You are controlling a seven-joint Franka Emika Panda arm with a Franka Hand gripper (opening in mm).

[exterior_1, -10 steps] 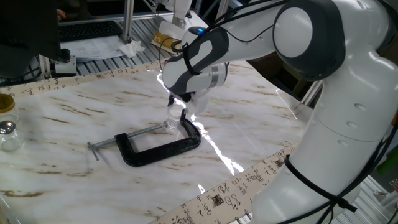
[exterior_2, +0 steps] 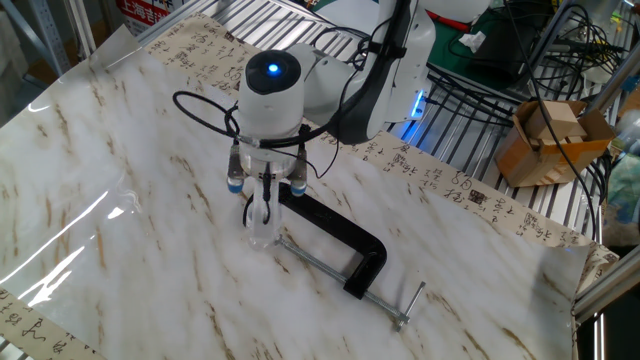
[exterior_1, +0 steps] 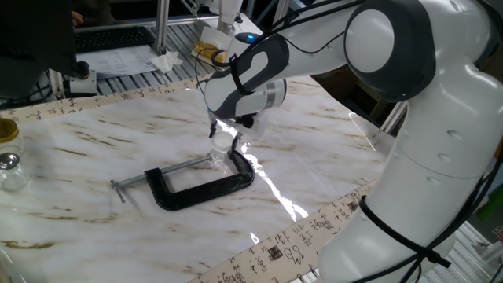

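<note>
A black C-clamp (exterior_1: 206,193) with a metal screw (exterior_2: 335,270) lies on the marbled sheet. At its mouth stands a clear plastic container (exterior_2: 262,222), between or right beside the screw's end and the clamp's black end; which one I cannot tell. My gripper (exterior_2: 268,187) hangs straight above this container, its fingers (exterior_2: 235,178) spread wide on either side of the upper part. In exterior view 2, one of them overlaps the clear wall. From exterior view 1, the gripper (exterior_1: 225,135) partly covers the container's top.
A clear jar (exterior_1: 12,169) with a yellow lid stands at the sheet's left edge in exterior view 1. In exterior view 2, a cardboard box (exterior_2: 545,155) sits off the sheet at right. Much of the marbled sheet (exterior_2: 130,220) is bare.
The gripper's fingers have turned a little around the container, and the wrist has shifted very slightly. The clamp and the container look unmoved.
</note>
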